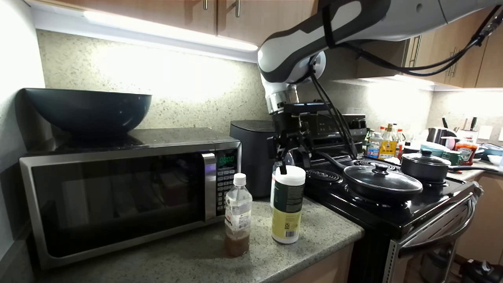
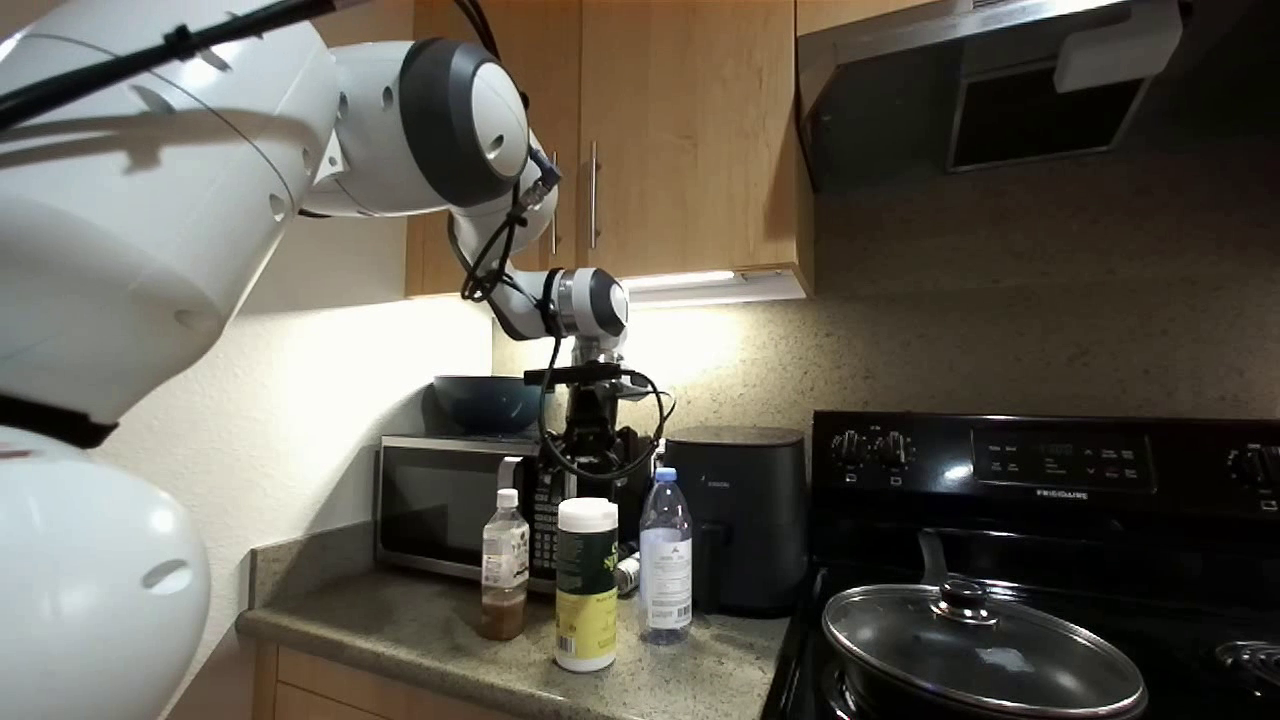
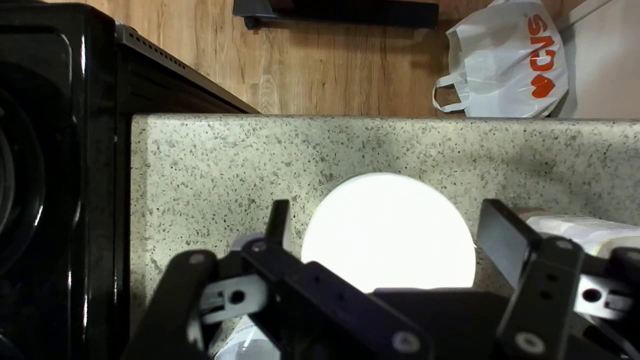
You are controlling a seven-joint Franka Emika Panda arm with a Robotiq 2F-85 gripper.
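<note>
A tall canister with a white lid and a green and yellow label (image 1: 287, 212) stands upright on the counter. My gripper (image 1: 295, 164) points down at its top, one dark finger crossing the lid's near edge in exterior view 1. From the wrist, the white lid (image 3: 390, 234) fills much of the space between the open fingers, with counter showing on both sides of it. Whether the fingertips are above the lid or down beside it, I cannot tell. In exterior view 2 the canister (image 2: 587, 600) hides the fingertips.
A bottle of brown liquid (image 1: 238, 217) stands left of the canister; a blue-capped clear bottle (image 2: 666, 558) is close on its other side. Behind are the microwave (image 1: 118, 198) and a black appliance (image 2: 744, 516). The stove (image 1: 377, 207) adjoins the counter, whose front strip (image 3: 240, 162) is bare.
</note>
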